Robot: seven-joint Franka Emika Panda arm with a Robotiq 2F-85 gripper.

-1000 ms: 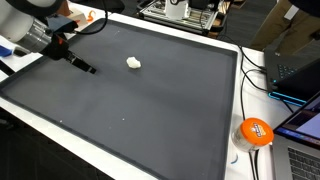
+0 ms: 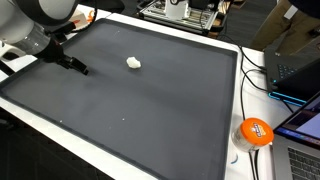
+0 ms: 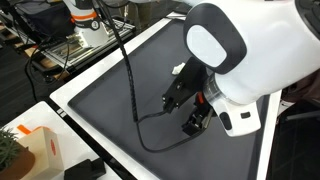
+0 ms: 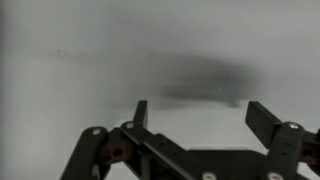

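Over the left end of the dark grey board (image 2: 150, 110), my gripper (image 2: 78, 70) hangs low with its fingertips near the surface. In the wrist view the gripper is open: its two black fingers stand wide apart, with only the blurred grey board and a dark shadow between them. A small white crumpled thing (image 2: 133, 62) lies on the board toward its far side, well apart from the fingers. Part of that white thing (image 3: 179, 69) shows behind the arm in the second exterior view.
An orange-lidded container (image 2: 252, 134) stands beside the board on the right, near a laptop (image 2: 295, 160) and black cables. The board's middle and right are bare. A potted plant (image 3: 12, 150) stands at the edge of the second exterior view.
My gripper has shifted slightly left in the first exterior view, and the arm above it has changed its tilt. The white thing has stayed put.
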